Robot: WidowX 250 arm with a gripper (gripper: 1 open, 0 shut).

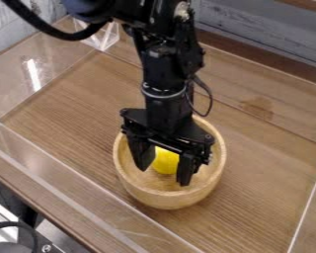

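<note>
My black gripper (166, 161) is lowered into a round, pale wooden bowl (168, 196) near the middle of the view, its two fingers spread apart over a yellow object (165, 158). The yellow object lies inside the bowl between and behind the fingers, partly hidden by them; whether they touch it I cannot tell.
Bare wooden table (62, 109) surrounds the bowl, with free room at the left and right. A white wall stands at the back right, and a dark cable runs at the lower left corner.
</note>
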